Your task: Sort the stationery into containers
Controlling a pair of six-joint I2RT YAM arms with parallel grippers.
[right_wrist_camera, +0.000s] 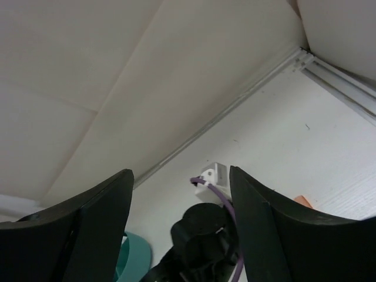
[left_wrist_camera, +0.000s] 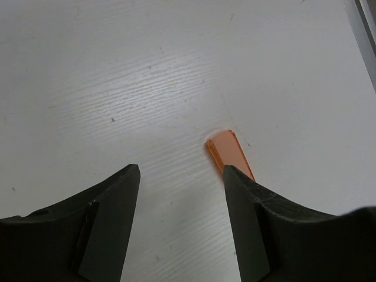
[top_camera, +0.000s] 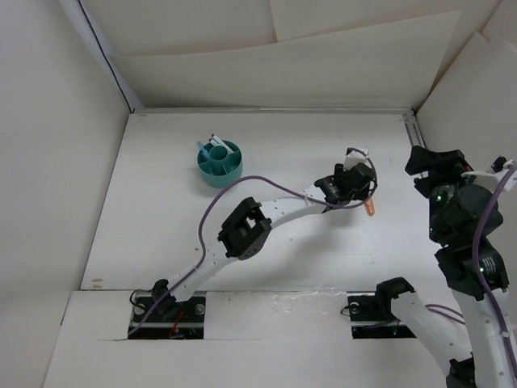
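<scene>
An orange rectangular item [top_camera: 369, 205] [left_wrist_camera: 229, 151] [right_wrist_camera: 303, 201] lies on the white table at the right. My left gripper [top_camera: 355, 182] hangs just above it, open, with the item beyond its right fingertip in the left wrist view. A teal divided container [top_camera: 224, 171] [right_wrist_camera: 137, 258], with pens and light-coloured items in it, stands at the back left. My right gripper [top_camera: 428, 170] is raised at the right edge, open and empty; its camera looks across at the left arm.
The front left of the table [top_camera: 153, 218] is clear. Metal rails run along the back and right edges, with pale walls behind them. The left arm stretches diagonally across the middle.
</scene>
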